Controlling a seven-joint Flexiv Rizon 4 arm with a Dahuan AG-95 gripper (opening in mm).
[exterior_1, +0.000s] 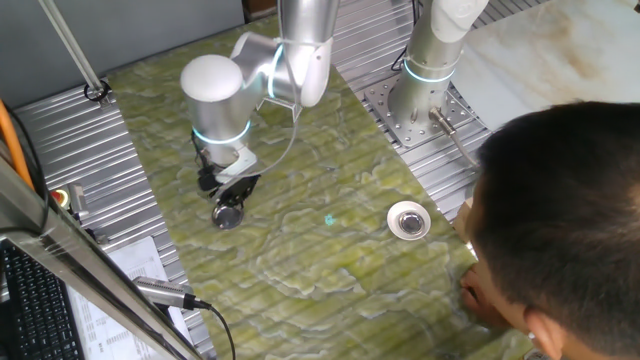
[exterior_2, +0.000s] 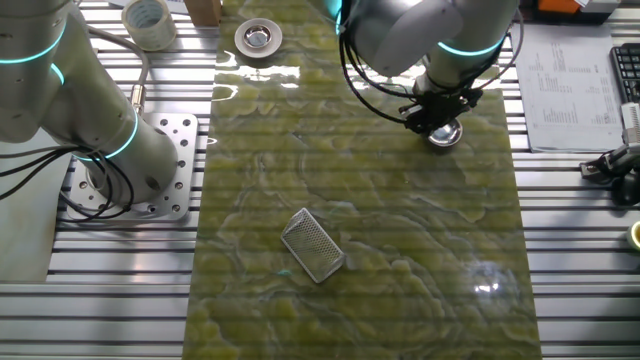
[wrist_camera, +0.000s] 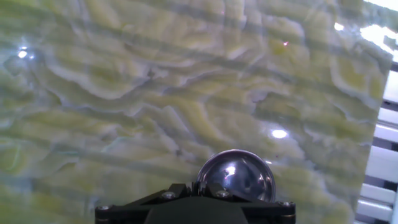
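Note:
A small shiny metal bowl (exterior_1: 228, 215) is at my gripper on the left part of the green marbled mat. In the wrist view the black fingers are together at the left rim of the bowl (wrist_camera: 237, 177), and the rim appears to be pinched between them. Exterior view 2 has the bowl (exterior_2: 445, 133) right at the tip of the gripper (exterior_2: 428, 120). Whether its base touches the mat cannot be told. Across the mat, a white saucer (exterior_1: 394, 225) carries a second small metal bowl (exterior_1: 410, 222).
In exterior view 2 a pale perforated, grater-like rectangle (exterior_2: 312, 245) shows on the mat (exterior_2: 420, 260). A person's head (exterior_1: 565, 220) leans in beside the saucer. My arm's base (exterior_1: 415, 105) stands past the mat's edge. The middle of the mat is largely clear.

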